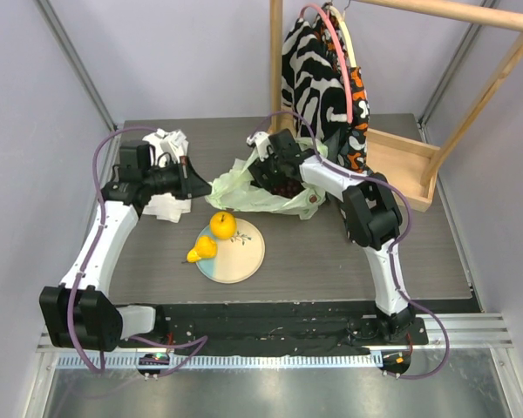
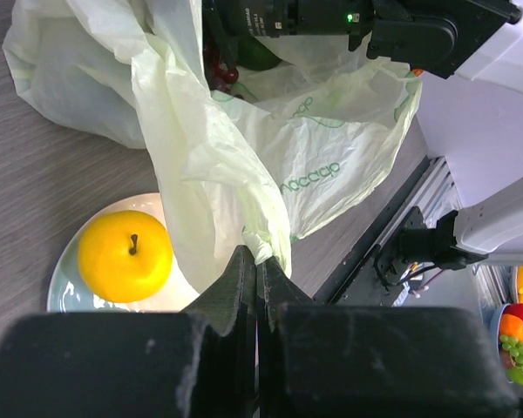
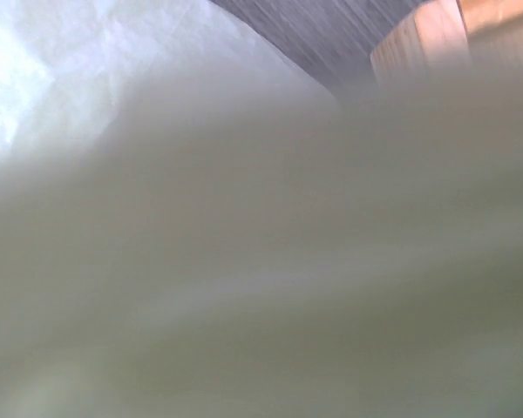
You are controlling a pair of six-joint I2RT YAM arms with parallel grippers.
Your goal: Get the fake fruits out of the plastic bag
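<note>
The pale green plastic bag (image 1: 240, 193) lies at the centre, its left end pulled up to my left gripper, which is shut on that corner. Inside, dark red and green fruits (image 2: 222, 74) show partly. My right gripper (image 1: 270, 165) is down in the bag's mouth; its fingers are hidden, and the right wrist view is mostly blurred bag plastic (image 3: 78, 70). A yellow apple (image 1: 223, 225) and a yellow pear (image 1: 205, 248) rest on the plate (image 1: 244, 266) in front.
A white cloth (image 1: 166, 205) lies at back left. A wooden rack (image 1: 278, 52) with patterned garments (image 1: 309, 70) and a wooden box (image 1: 401, 170) stand at back right. The front right of the table is clear.
</note>
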